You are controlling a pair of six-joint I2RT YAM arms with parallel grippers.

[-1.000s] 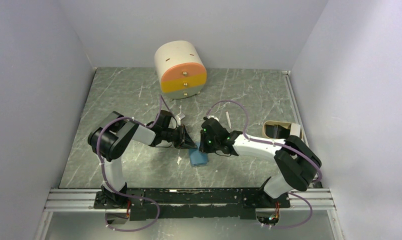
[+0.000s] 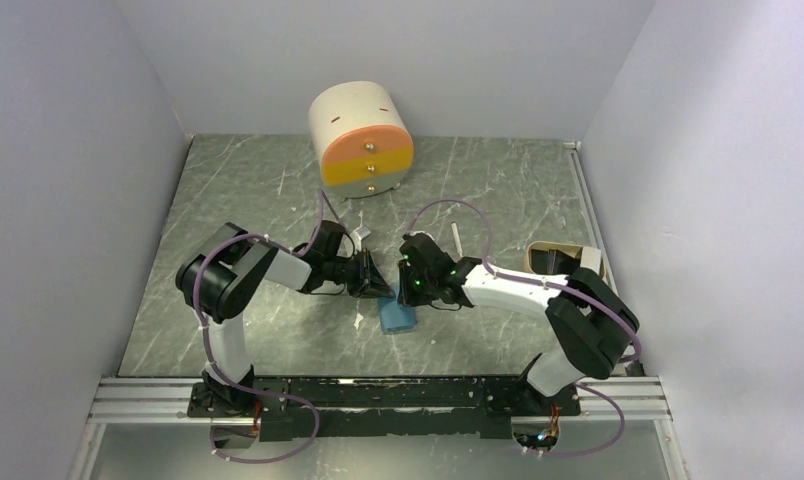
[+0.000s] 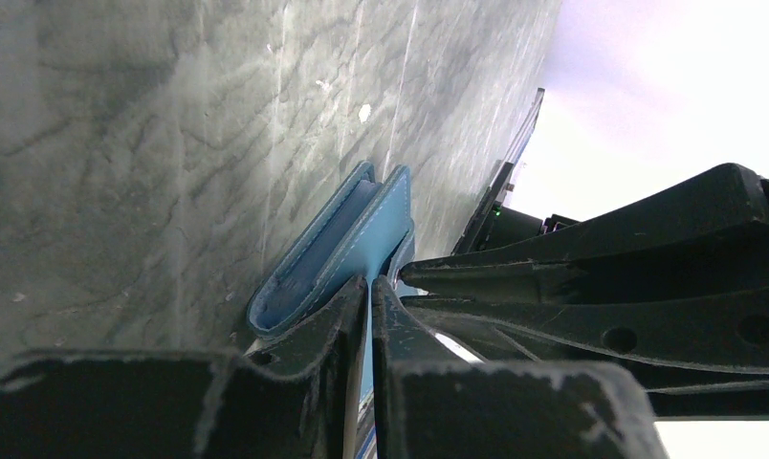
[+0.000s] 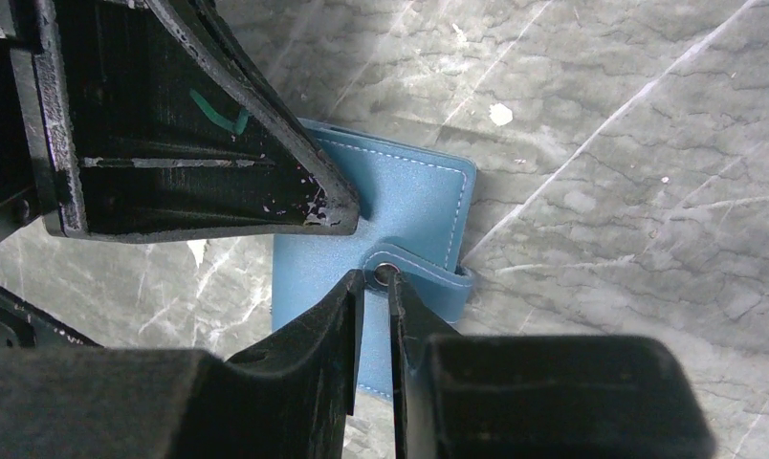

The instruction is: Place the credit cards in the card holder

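A blue card holder [image 2: 398, 318] with pale stitching lies near the table's front middle, both grippers meeting over its far part. In the right wrist view, its strap [image 4: 428, 283] with a metal snap [image 4: 386, 274] lies across the front. The fingertips of my right gripper straddle that snap with a narrow gap. The left gripper's dark finger [image 4: 237, 182] overlaps the holder's upper left there. In the left wrist view, the holder's open pocket [image 3: 309, 258] shows beside my left gripper; whether its nearly closed fingers pinch the holder is unclear. No cards are distinguishable.
A rounded cabinet [image 2: 363, 140] with coloured drawers stands at the back. On the right, a tan box [image 2: 544, 246] with dark contents sits partly behind the right arm. A thin white strip [image 2: 456, 238] lies on the table. The left side of the table is largely clear.
My right gripper has shifted very slightly, with its arm's cable moving a little. The left arm and the card holder look unmoved.
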